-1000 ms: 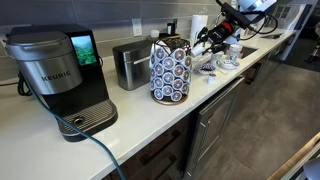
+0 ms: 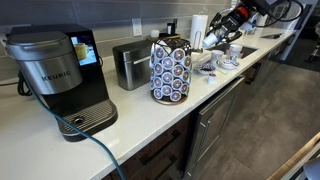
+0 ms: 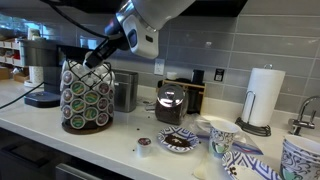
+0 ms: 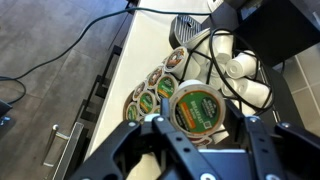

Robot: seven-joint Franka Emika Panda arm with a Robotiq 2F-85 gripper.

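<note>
In the wrist view my gripper is shut on a coffee pod (image 4: pixel 197 108) with an orange and green label facing the camera. Below it appears the pod rack (image 4: pixel 158 82), its side lined with several pods, and more loose white pods show in its wire top. Exterior view 2 has the dark fingers close above the upper part of the round rack (image 3: pixel 88 100); the held pod is not clear there. A single pod (image 3: pixel 143 147) stands on the counter right of the rack. The Keurig coffee maker (image 2: pixel 62 85) is at the left in exterior view 1.
A stainless steel canister (image 2: pixel 133 64) is beside the coffee maker along the wall. Patterned cups (image 3: pixel 222 138), plates (image 3: pixel 178 139) and a paper towel roll (image 3: pixel 263 95) occupy the counter farther along. A cable (image 2: pixel 88 140) crosses the front counter, which is otherwise mostly bare.
Over the last second the arm and gripper have shifted a little up and to the right in exterior view 1. The rack and coffee maker have stayed in place.
</note>
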